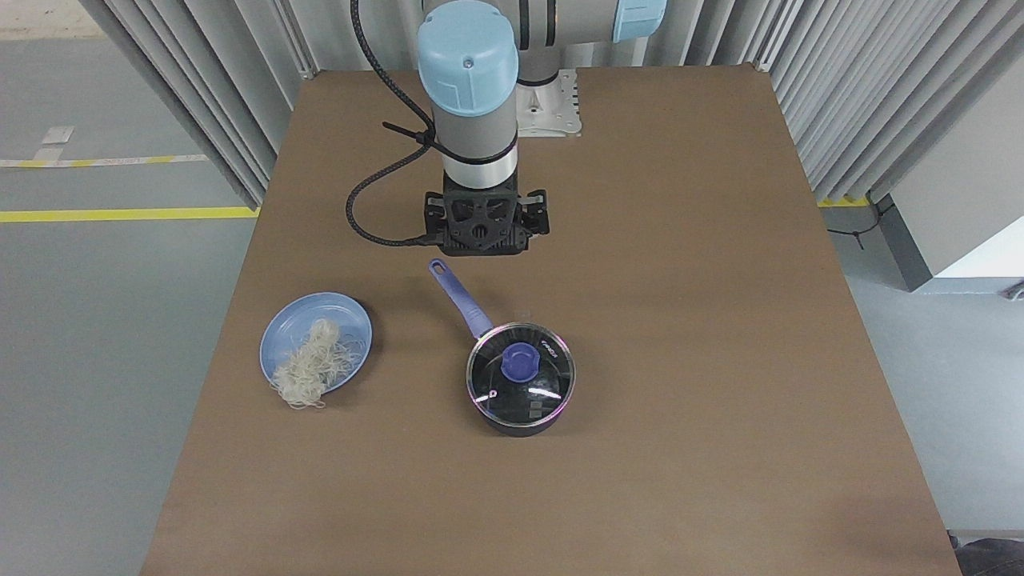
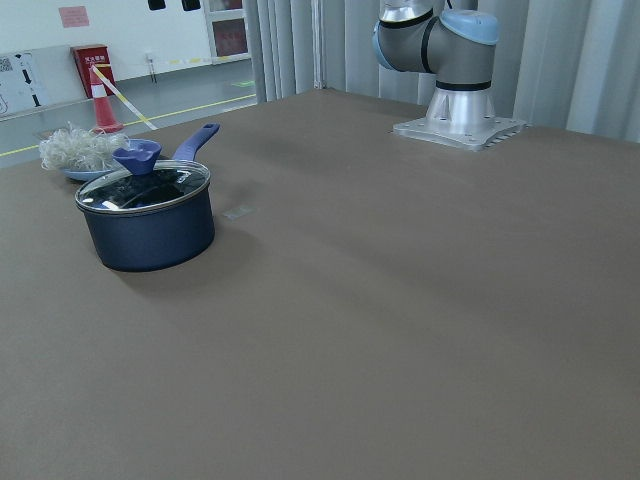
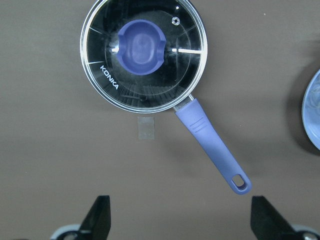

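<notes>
A dark saucepan (image 2: 150, 235) stands on the table with its glass lid (image 3: 143, 90) on, a purple knob (image 1: 520, 363) at the centre and a long purple handle (image 3: 212, 142) pointing toward the robot. A blue plate (image 1: 288, 333) heaped with white stringy noodle-like strands (image 1: 312, 370) lies beside it. My gripper hangs above the table, just past the handle's end, its two fingers spread wide with nothing between them.
The brown table (image 1: 710, 384) is otherwise mostly clear, with wide free room around the saucepan. The robot's base plate (image 2: 420, 131) is at the back edge. A small transparent patch (image 3: 146, 128) lies on the table near the saucepan.
</notes>
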